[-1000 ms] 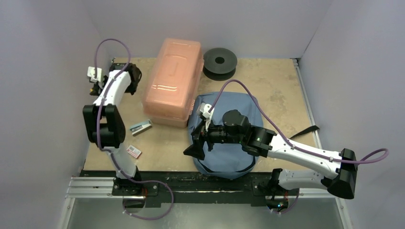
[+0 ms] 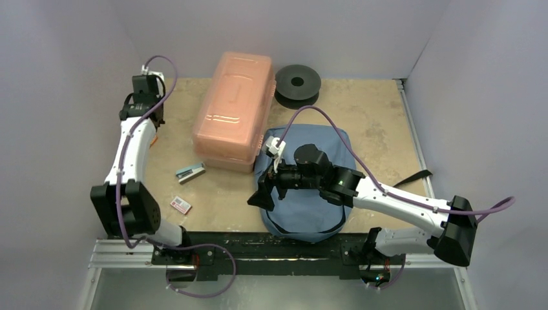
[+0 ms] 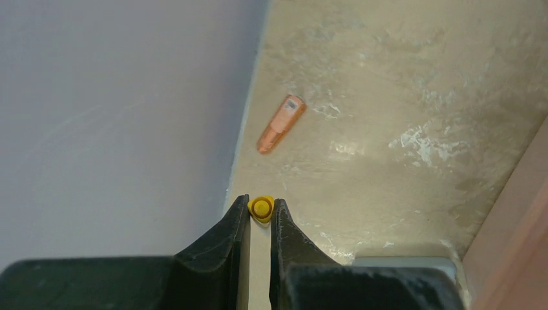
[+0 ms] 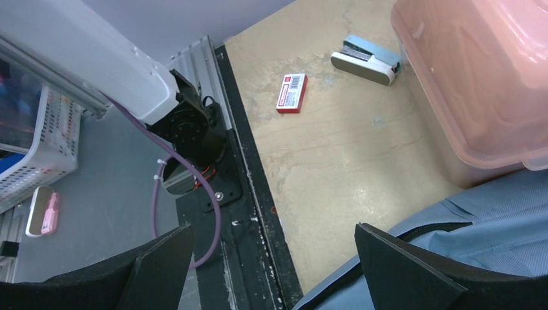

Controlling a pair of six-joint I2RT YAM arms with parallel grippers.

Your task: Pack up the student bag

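Observation:
My left gripper is shut on a small yellow round-ended object [image 3: 262, 206], seen end-on between its fingertips; its length is hidden. In the top view that hand hangs over the table's left edge, beside an orange object [image 2: 154, 140], which shows as a slim orange stick [image 3: 282, 124] on the table in the left wrist view. My right gripper stands open and empty above the blue bag [image 2: 304, 216], which lies flat. A blue-grey stapler [image 2: 190, 172] and a small red-and-white box [image 2: 181, 205] rest on the table left of the bag.
A large translucent pink box [image 2: 236, 106], lid closed, occupies the back middle, touching the bag or nearly so. Behind it to the right is a black spool [image 2: 297, 85]. A dark strap [image 2: 413, 178] lies at the right. The back right corner of the table [image 2: 371, 123] is bare.
The left arm has moved, with its hand now turned differently. My right arm has shifted only slightly. The bag, stapler and boxes stay put.

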